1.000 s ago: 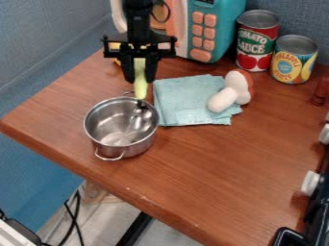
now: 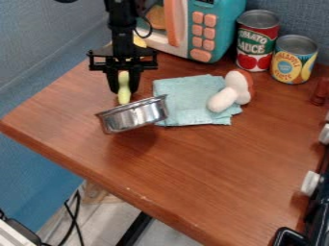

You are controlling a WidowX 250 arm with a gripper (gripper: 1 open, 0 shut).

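My black gripper (image 2: 123,77) hangs over the back left of the wooden table with a pale yellow-green long object (image 2: 123,94) between its fingers, upright; whether the fingers are closed on it is hard to make out. A steel pot (image 2: 129,118) is tipped on its side just below and in front of that object, near or touching it.
A folded blue cloth (image 2: 190,96) with a white mushroom-like object (image 2: 232,91) lies to the right. A toy microwave (image 2: 206,29), a tomato sauce can (image 2: 255,48) and another can (image 2: 293,60) stand behind. The front table (image 2: 167,168) is clear.
My gripper has moved left and down with the yellow-green object. The pot has gone from standing upright to tilted, and sits higher in the view.
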